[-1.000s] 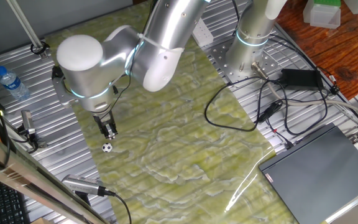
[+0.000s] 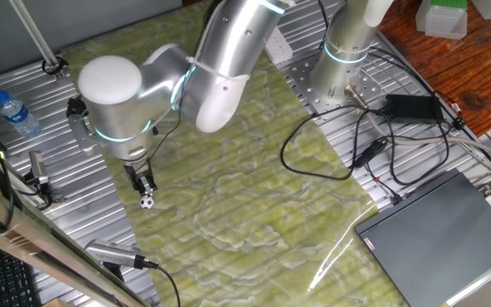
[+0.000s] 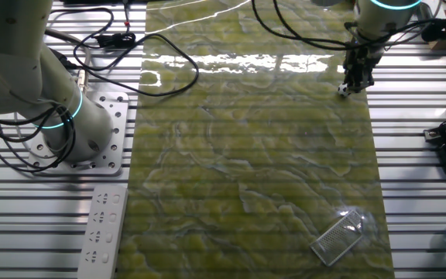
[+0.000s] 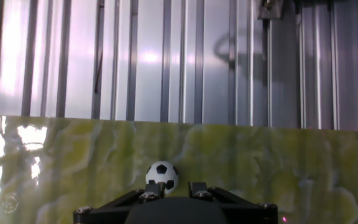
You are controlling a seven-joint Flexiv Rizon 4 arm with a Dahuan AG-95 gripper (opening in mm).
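Observation:
A small black-and-white soccer ball (image 4: 162, 176) rests on the green marbled mat (image 4: 241, 162), near the mat's edge. My gripper is open, with a modest gap between its fingertips. In the wrist view the ball shows beyond the left fingertip rather than centred in the gap, and that fingertip hides a little of its lower part. Exterior view 1 has the gripper (image 2: 146, 188) pointing down right beside the ball (image 2: 147, 203). From the other side, the ball (image 3: 343, 90) appears at the lower left of the gripper (image 3: 355, 85). Whether they touch I cannot tell.
A clear grater-like object (image 3: 337, 237) lies on the mat. A microphone-like silver device (image 2: 113, 252) and a water bottle (image 2: 17, 114) stand off the mat's side. Black cables (image 2: 314, 175) loop over the edge near the laptop (image 2: 437, 243). The mat's middle is clear.
The gripper has come down and towards the ball, closing the small distance seen a second ago. The ball stays in the same place.

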